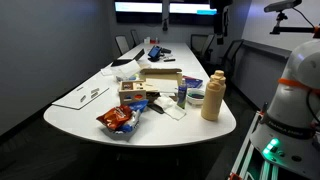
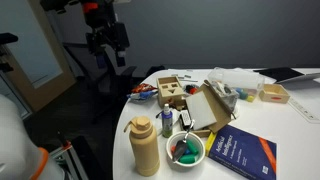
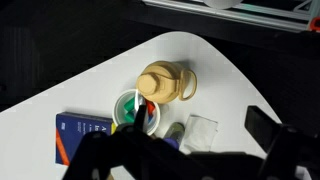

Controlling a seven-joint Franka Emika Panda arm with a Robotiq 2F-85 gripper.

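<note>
My gripper hangs high above the near side of the table, with its two dark fingers spread wide and nothing visible between them. In the wrist view, the tan bottle with a handle stands upright on the white table, below and apart from the fingers. Touching or very close beside it in that view is a white bowl holding green and red items and a light-handled utensil. A small bottle with a blue label stands behind the tan bottle.
A blue book lies beside the bowl. Farther off are an open cardboard box, a wooden compartment box and a clear bin. A red bag and white cloth also occupy the table. Its front edge is mostly clear.
</note>
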